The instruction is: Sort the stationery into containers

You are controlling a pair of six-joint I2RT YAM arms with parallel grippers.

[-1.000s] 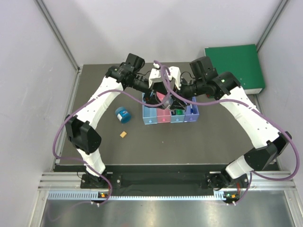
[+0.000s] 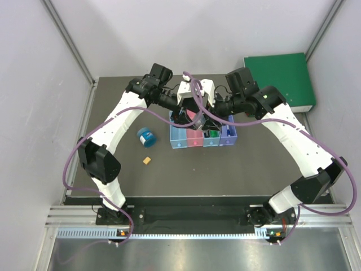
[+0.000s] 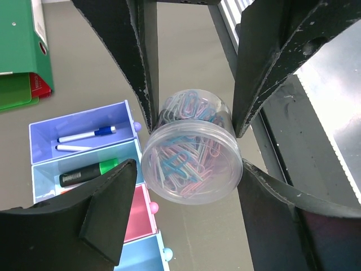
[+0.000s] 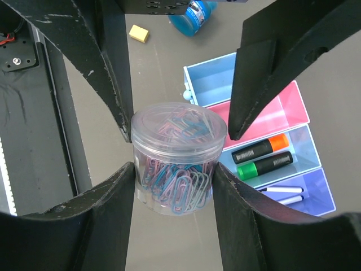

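Note:
A clear lidded jar of paper clips (image 3: 192, 161) (image 4: 176, 169) is held between both grippers above the containers. My left gripper is shut on it, as is my right gripper. In the wrist views the open-topped boxes show beyond the jar: a purple box (image 4: 310, 195) with white pens, a light blue box (image 4: 306, 147) with two markers, a pink box (image 4: 287, 104) and another blue box (image 4: 211, 79).
A blue jar (image 2: 145, 136) and a yellow block (image 2: 146, 160) lie on the left of the table. A green folder (image 2: 279, 79) stands at the back right. The front of the table (image 2: 197, 175) is clear.

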